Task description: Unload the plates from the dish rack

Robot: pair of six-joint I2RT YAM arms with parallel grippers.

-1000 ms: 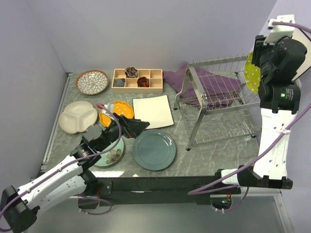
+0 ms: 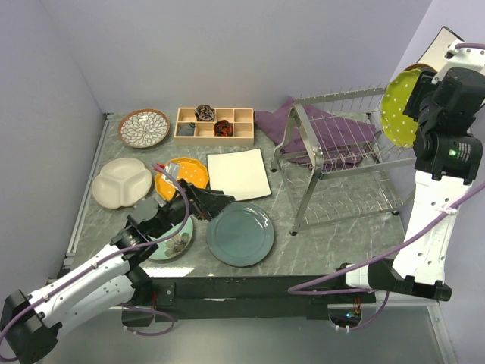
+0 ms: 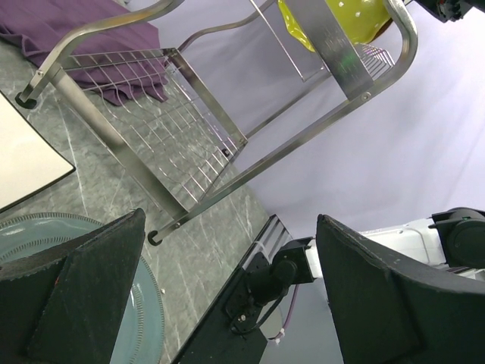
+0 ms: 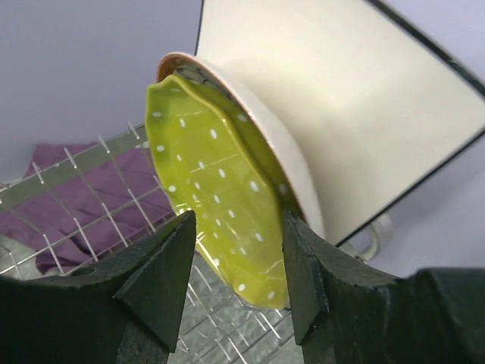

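Note:
In the metal dish rack [image 2: 352, 173], at the right end of its upper tier, a green plate with white dots [image 4: 216, 189] stands on edge. Close behind it is a white plate with a brown rim [image 4: 292, 159], and past that a white board [image 4: 326, 91]. My right gripper is open, its fingers [image 4: 163, 265] apart near the green plate's lower part; I cannot tell if they touch it. The left gripper [image 2: 227, 202] hangs open and empty over the counter, beside a grey-blue plate [image 2: 241, 233].
An orange plate [image 2: 188, 173], a floral plate [image 2: 174, 243], a divided cream plate [image 2: 121, 183] and a patterned bowl [image 2: 144, 128] occupy the left side. A wooden compartment box [image 2: 215, 141] and a cream board [image 2: 238, 174] lie centrally. Purple cloth [image 2: 341, 138] lies by the rack.
My right arm has shifted right, uncovering more of the green plate in the top view. The left arm and the things on the counter are unchanged.

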